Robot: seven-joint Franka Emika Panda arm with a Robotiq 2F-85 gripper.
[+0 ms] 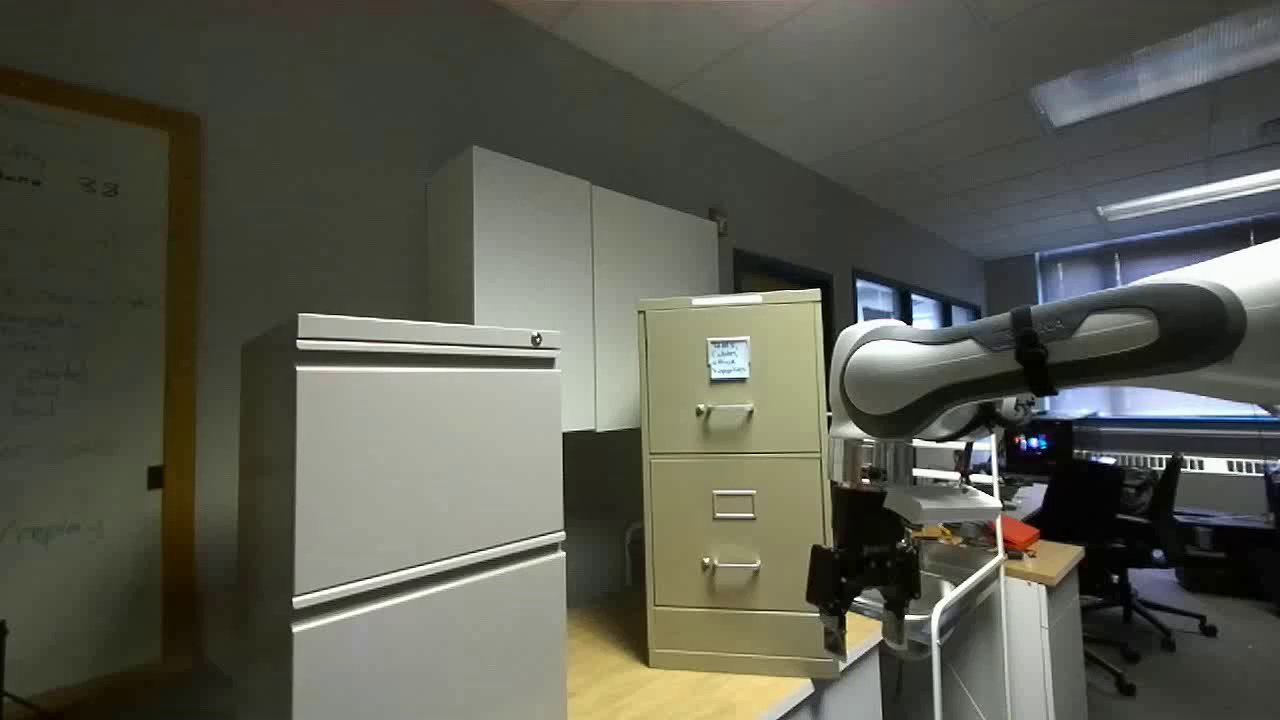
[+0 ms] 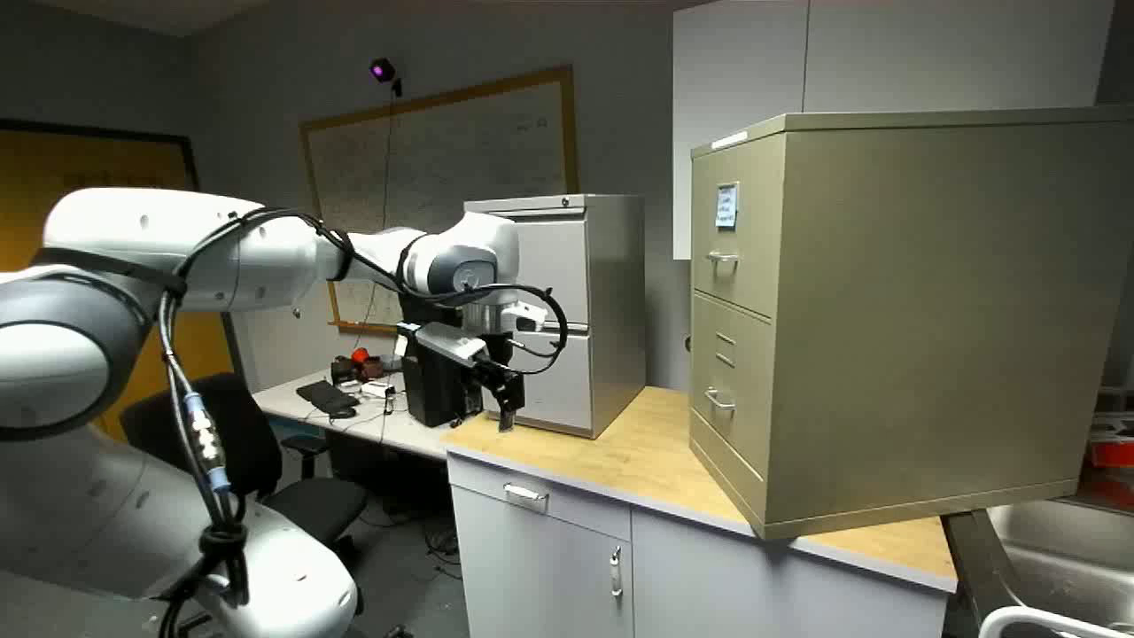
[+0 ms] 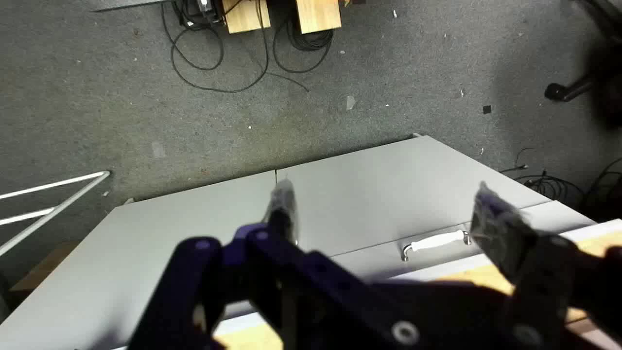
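In the wrist view my gripper is open, its two fingers wide apart with nothing between them. Below it are the grey floor and the front of a low cabinet [image 3: 373,186], whose drawer handle [image 3: 437,240] shows past the fingers. The first exterior view has the gripper [image 1: 866,630] pointing down, to the right of a beige two-drawer filing cabinet [image 1: 734,528] and apart from its handles. Seen from the other side, the gripper [image 2: 505,409] hangs near the counter's left end, in front of a light grey filing cabinet [image 2: 553,361].
Bare wooden counter [image 2: 638,431] lies between the two filing cabinets. A sink [image 2: 1063,553] adjoins the beige cabinet's right side. White wall cupboards [image 1: 576,276] hang above. A desk [image 2: 415,431] and a black chair [image 2: 244,468] stand at the left.
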